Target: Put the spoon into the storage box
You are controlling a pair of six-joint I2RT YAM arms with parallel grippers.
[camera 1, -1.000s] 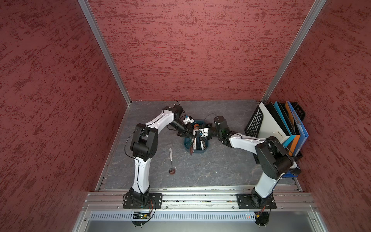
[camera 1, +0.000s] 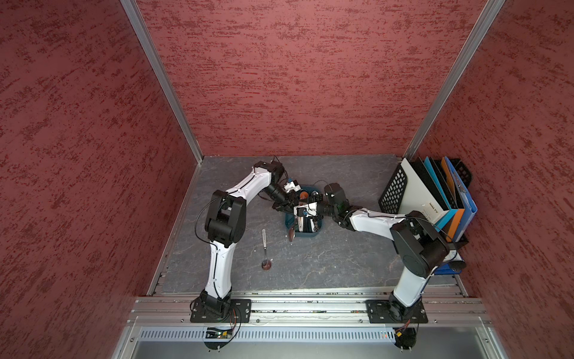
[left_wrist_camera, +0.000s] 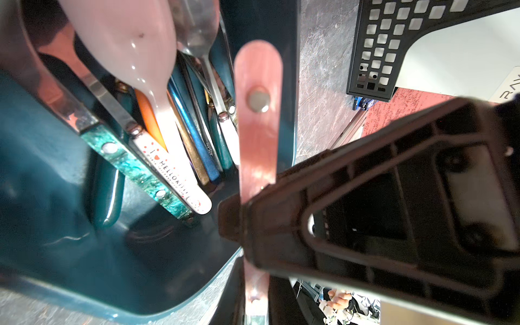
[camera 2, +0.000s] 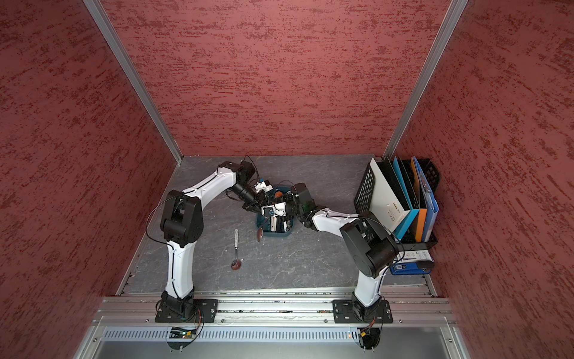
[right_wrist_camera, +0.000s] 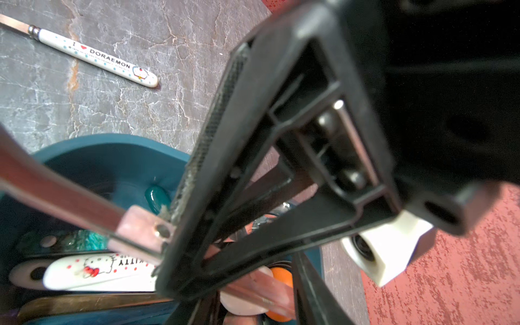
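Observation:
A spoon with a shiny riveted handle slants over the dark blue storage box. My left gripper is shut on it, the handle end sticking out past the fingers. In the top left view its bowl overhangs the box's front-left side. From the right, my right gripper reaches in, part open, its fingers around the handle's far part; I see no firm clasp. A second spoon with a white printed handle lies on the table, left of the box.
Several utensils fill the box, a white spoon among them. Both arms meet closely above it. At the far right stands a black rack of folders. Grey table in front is mostly clear, with the second spoon lying there.
The right arm has moved left, bringing its gripper closer to the left one. The held spoon's bowl has shifted slightly left. The spoon on the table has not moved.

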